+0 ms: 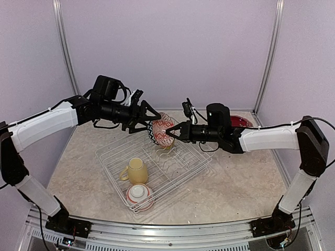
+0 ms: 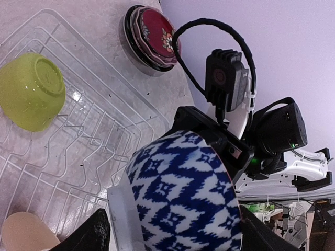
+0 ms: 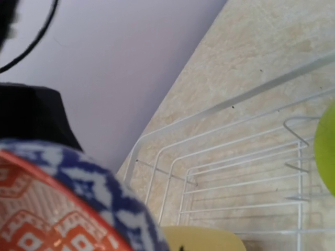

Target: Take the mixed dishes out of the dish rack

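Observation:
The patterned bowl (image 1: 161, 129), blue and white outside and red inside, is held tilted on its side above the back of the rack. My left gripper (image 1: 143, 118) is open at its outer side; in the left wrist view the bowl (image 2: 183, 193) fills the space between the fingers. From the right, my right gripper (image 1: 170, 132) is shut on the rim. The right wrist view shows the bowl (image 3: 47, 209) at lower left, its grip point out of sight. In the white wire rack (image 1: 111, 168) are a yellow mug (image 1: 137, 171), a red-rimmed white dish (image 1: 138, 193) and a green bowl (image 2: 31, 91).
A stack of red and dark dishes (image 2: 152, 36) stands behind the right arm, partly hidden in the top view (image 1: 241, 121). Open counter (image 1: 235, 183) lies to the right of the rack, with more at its left.

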